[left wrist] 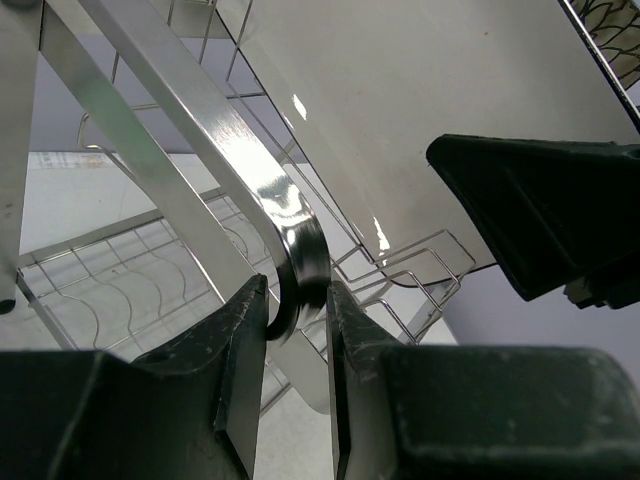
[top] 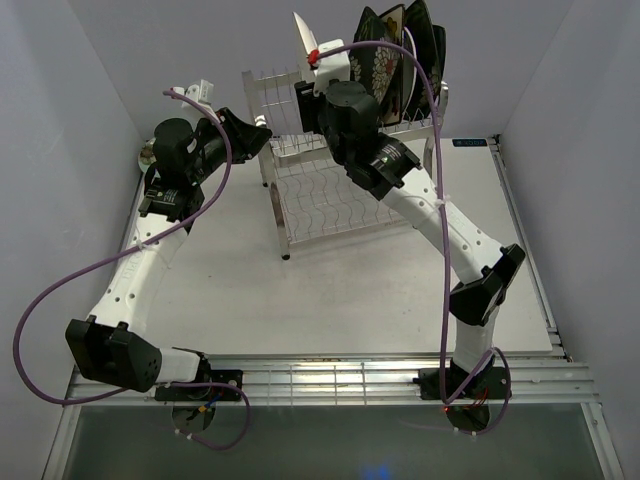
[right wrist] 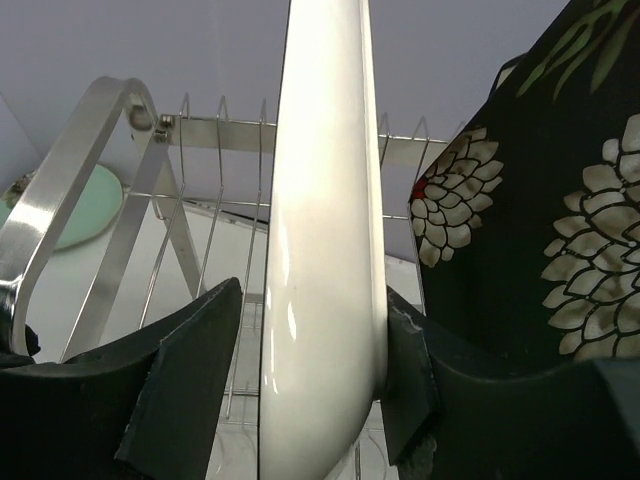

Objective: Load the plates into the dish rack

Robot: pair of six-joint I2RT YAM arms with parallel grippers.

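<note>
My left gripper (top: 258, 134) is shut on the metal frame (left wrist: 240, 150) at the dish rack's (top: 332, 233) left front corner. A white plate (top: 302, 35) stands upright in the rack's upper tier, left of the dark floral plates (top: 375, 55). In the right wrist view my right gripper has its fingers on either side of the white plate (right wrist: 320, 200); whether they grip it tightly, I cannot tell. The floral plate (right wrist: 520, 230) stands to the right of it.
A pale green dish (right wrist: 90, 205) lies behind the rack at the left, mostly hidden by the left arm in the top view. The table (top: 340, 300) in front of the rack is clear. Walls stand at both sides and behind.
</note>
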